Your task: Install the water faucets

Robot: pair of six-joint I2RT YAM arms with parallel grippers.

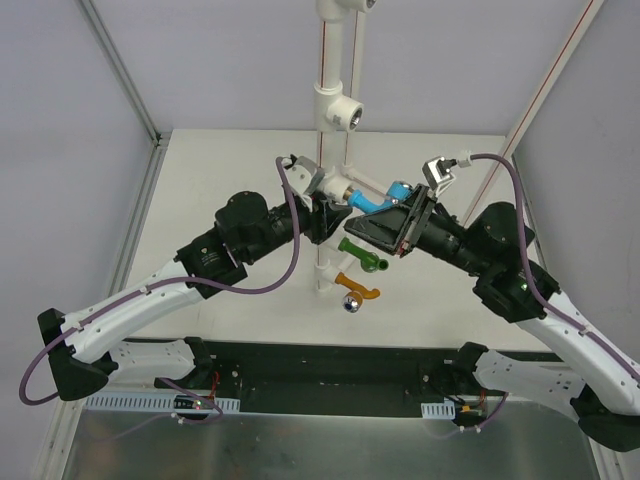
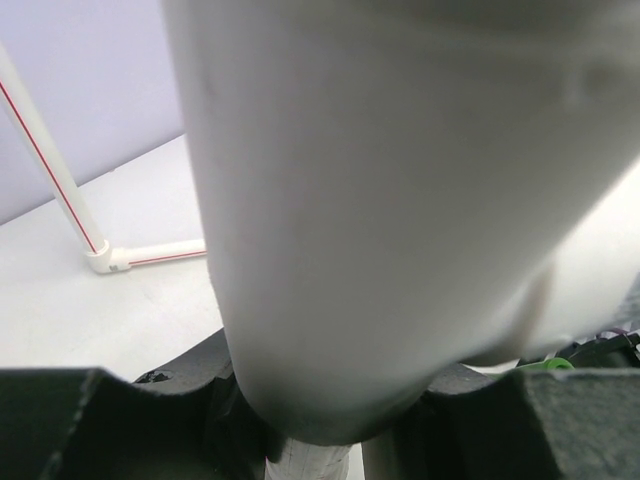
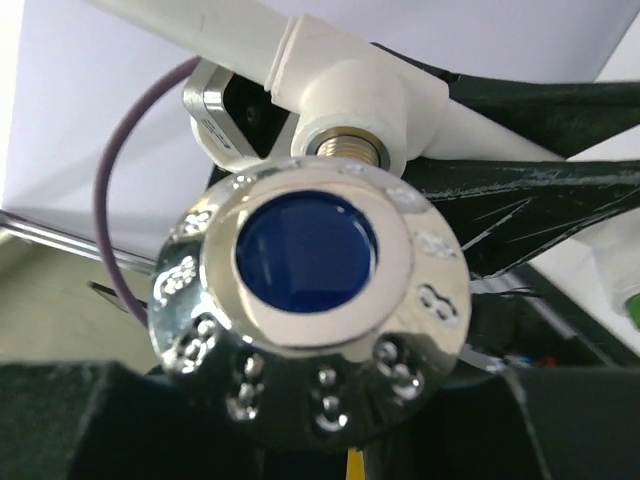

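In the top view, the blue faucet (image 1: pixel 368 204) meets a side outlet of the white upright pipe (image 1: pixel 329 150). My right gripper (image 1: pixel 388 222) is shut on this faucet. Its chrome knob with a dark blue centre (image 3: pixel 308 252) faces the right wrist camera, and brass thread (image 3: pixel 350 148) shows between knob and tee fitting (image 3: pixel 362 95). How deep the thread sits is hidden. My left gripper is shut on the white pipe (image 2: pixel 340 200), steadying it at the same tee. Lower down, a green faucet (image 1: pixel 362 254) and an orange faucet (image 1: pixel 357 287) are on the pipe.
Above, another side outlet (image 1: pixel 346 112) of the pipe is bare. Thin white pipes with red lines (image 1: pixel 545 90) stand behind on the white board (image 1: pixel 230 160). The board's left side is clear. My left arm's purple cable (image 3: pixel 110 190) loops beside the tee.
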